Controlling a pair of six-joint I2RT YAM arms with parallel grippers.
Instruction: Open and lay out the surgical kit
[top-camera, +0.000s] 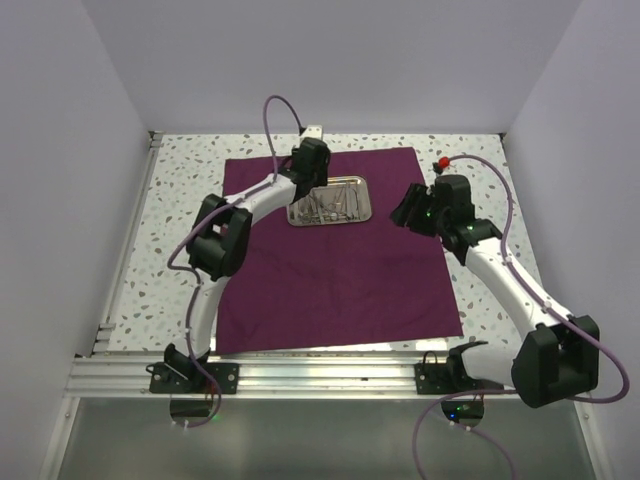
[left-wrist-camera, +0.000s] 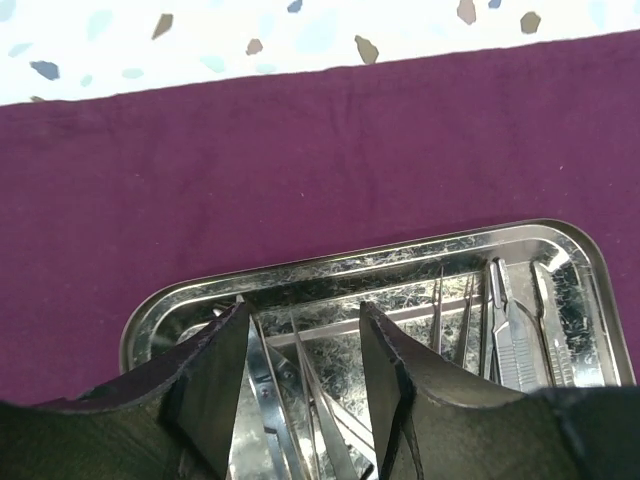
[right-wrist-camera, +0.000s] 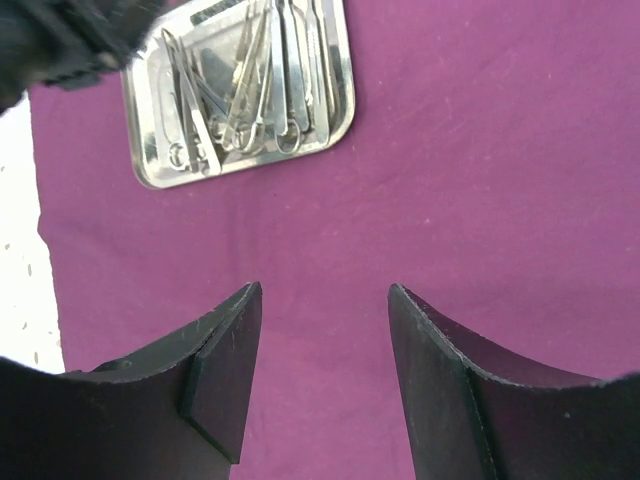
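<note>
A steel tray (top-camera: 360, 205) of scissors, tweezers and other instruments lies on the purple cloth (top-camera: 330, 280). My left gripper (top-camera: 310, 165) is over the tray's upper left part; in the left wrist view its open fingers (left-wrist-camera: 190, 400) hang above instruments (left-wrist-camera: 500, 330), with nothing visibly held. My right gripper (top-camera: 410, 210) is right of the tray, over the cloth, open and empty; in the right wrist view the tray (right-wrist-camera: 250, 160) lies ahead of it at the upper left.
A speckled table (top-camera: 180, 180) surrounds the cloth. The lower cloth is clear. Grey walls stand on either side and at the back.
</note>
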